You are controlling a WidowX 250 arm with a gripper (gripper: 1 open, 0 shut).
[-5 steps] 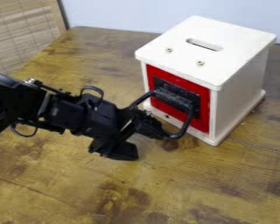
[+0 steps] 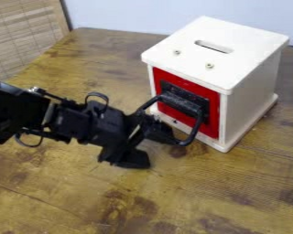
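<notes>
A white wooden box (image 2: 253,87) with a slot and two small knobs on top stands at the upper right. Its front has a red panel (image 2: 164,83) carrying a black latch plate with a curved black handle (image 2: 200,123). My black gripper (image 2: 146,143) reaches in from the left, low in front of the box, its fingers apart just below and left of the handle. The upper finger is near or touching the handle; I cannot tell whether anything is between them.
The wooden table (image 2: 76,192) is clear in front and at the left. A pale wall runs behind, and a bamboo blind (image 2: 21,37) is at the upper left.
My gripper has shifted very slightly since a second ago, its lower finger a little further down and right. The box has not moved.
</notes>
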